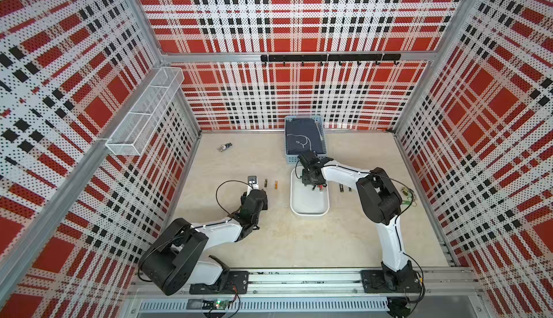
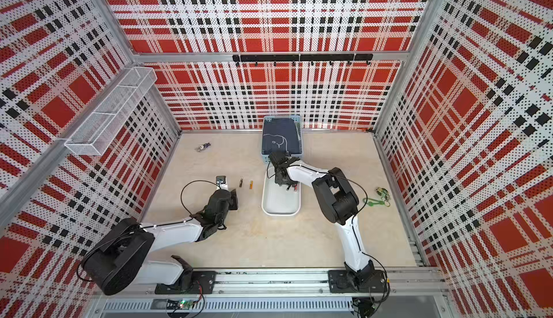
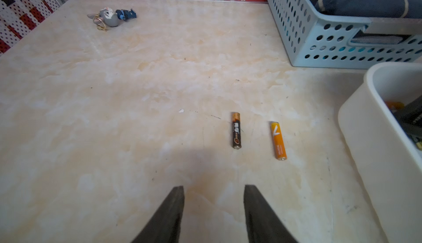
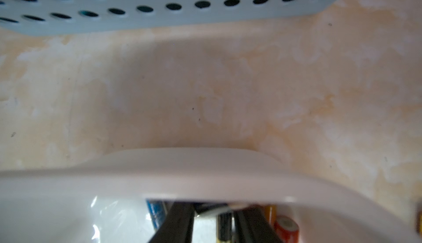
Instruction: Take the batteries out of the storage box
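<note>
The white storage box (image 1: 310, 205) stands mid-table. My right gripper reaches down inside its far end, with a blue battery (image 4: 156, 214), a red-topped battery (image 4: 286, 229) and an orange one around its fingers. Something dark and pale shows between its fingertips, but blur and the box rim hide whether it is held. Left of the box, a black battery (image 3: 236, 130) and an orange battery (image 3: 278, 141) lie apart on the table. My left gripper hovers nearer the front, its fingers apart and empty. Small dark batteries (image 1: 341, 188) lie right of the box.
A blue basket (image 3: 303, 36) holding dark cloth stands just behind the box. A small grey-and-blue keyring item (image 3: 112, 17) lies at the back left. A bunch with a green piece (image 2: 377, 201) is at the right edge. The front of the table is clear.
</note>
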